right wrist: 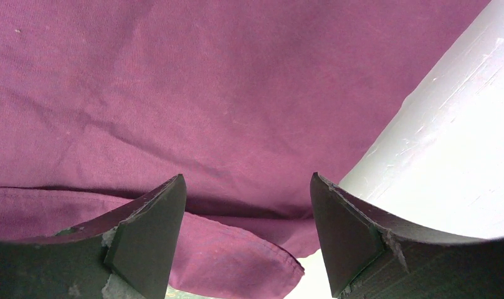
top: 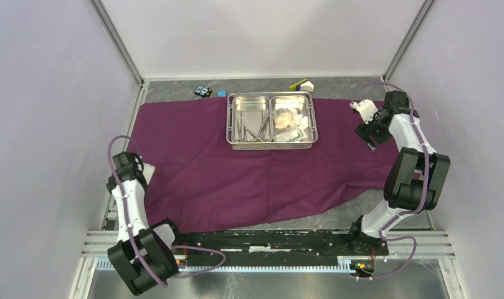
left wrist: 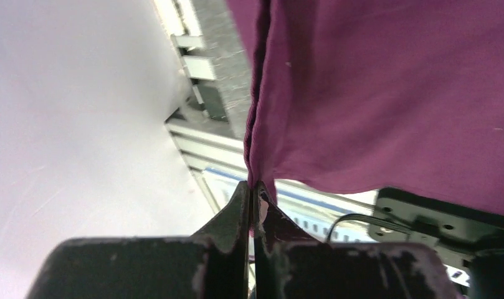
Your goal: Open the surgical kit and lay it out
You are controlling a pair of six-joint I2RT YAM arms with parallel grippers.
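A purple drape covers most of the table. On its back middle stands a metal tray with two compartments, instruments in the left one and pale packets in the right. At the drape's left front edge, my left gripper is shut on a fold of the cloth; its fingertips are hidden from above by the arm. Over the right side of the drape my right gripper stands open. Below its fingers lies only cloth, with a folded-back corner.
A blue block and a small dark object sit behind the drape at the back left. A yellow-green item lies behind the tray. Side walls stand close to both arms. The drape's middle is clear.
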